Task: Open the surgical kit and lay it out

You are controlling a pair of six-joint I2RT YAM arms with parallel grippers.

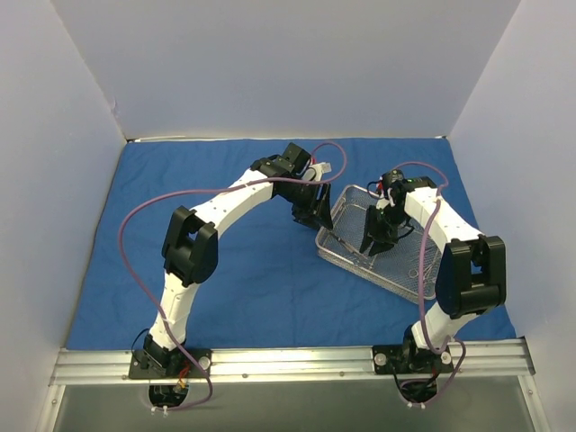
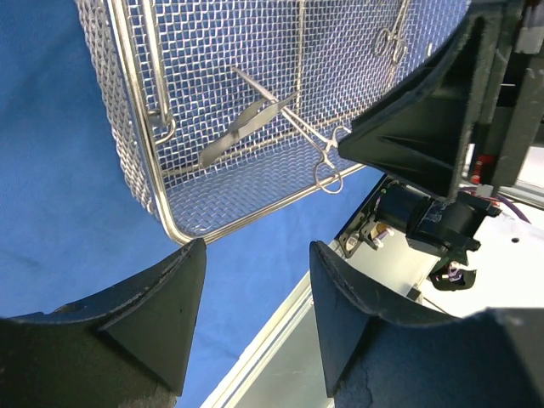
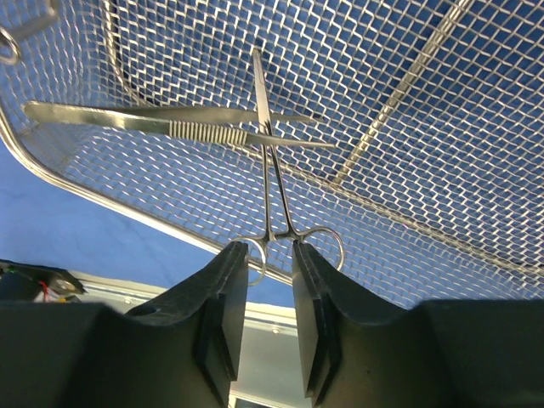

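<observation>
The wire-mesh tray (image 1: 396, 290) lies on the right half of the blue cloth. Inside it, tweezers (image 3: 191, 127) cross a ring-handled clamp or scissors (image 3: 272, 200), whose handle rings point toward the tray's near wall. My right gripper is open over the tray; its fingertips appear beside and partly in front of those rings, nothing held. Whether they touch cannot be told. Just outside the tray's left end, my left gripper hangs open and empty above the cloth. The same tweezers (image 2: 242, 132) and clamp (image 2: 297, 123) show past its fingers.
Another ringed tool (image 2: 391, 38) rests farther along the tray. A metal wire handle (image 2: 156, 68) stands at the tray's left end. The left part of the blue cloth (image 1: 135, 252) is bare. Both grippers are close together.
</observation>
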